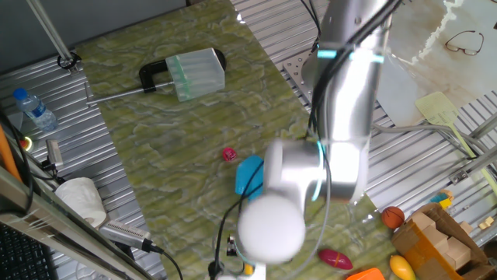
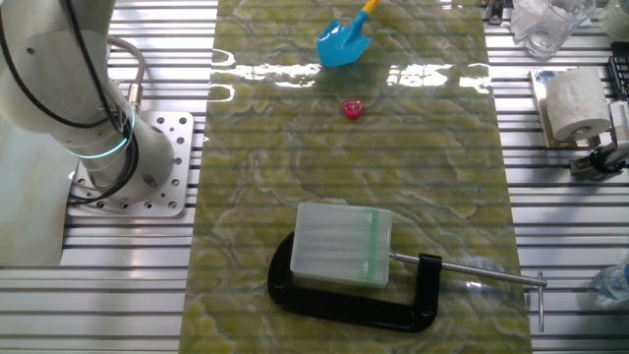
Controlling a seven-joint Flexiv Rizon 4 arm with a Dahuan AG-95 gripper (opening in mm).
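Observation:
A toy shovel with a blue blade (image 1: 249, 177) shows beside my wrist in exterior view 1, partly covered by the arm and cables. In exterior view 2 the blue blade (image 2: 342, 45) is at the top, its yellow handle (image 2: 370, 6) running out of the frame. My gripper is beneath the white wrist (image 1: 272, 227); its fingers are hidden, so whether they hold the handle cannot be told. A small pinkish-red object (image 1: 229, 154) lies on the green marbled mat (image 1: 171, 140), apart from the blade.
A black clamp (image 2: 354, 308) lies with a translucent box (image 2: 329, 244) at the far end of the mat. A purple-red oval toy (image 1: 335, 259), a yellow toy (image 1: 401, 267) and a cardboard box (image 1: 423, 243) are at the near right. The mat's middle is mostly clear.

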